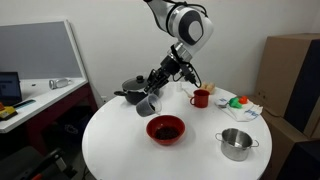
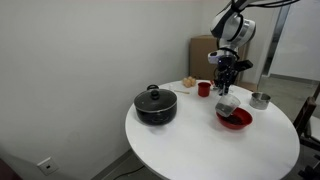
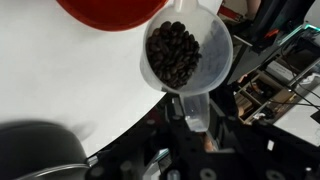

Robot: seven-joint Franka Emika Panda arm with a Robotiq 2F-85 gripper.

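A pale, see-through cup (image 1: 147,106) hangs tilted above and to the left of the red bowl (image 1: 165,140) in exterior view 1. My gripper is shut on the cup's handle (image 3: 197,110). Dark coffee beans (image 3: 172,52) lie inside the cup in the wrist view. Something dark also rests in the bowl. From exterior view 2, the cup (image 2: 227,102) is seen over the bowl's (image 2: 245,122) far left side.
Behind the arm stands a black lidded pot (image 1: 135,84), with a red mug (image 1: 200,98) farther right. A steel pot (image 1: 236,145) sits at the right of the white table. The front of the table is clear.
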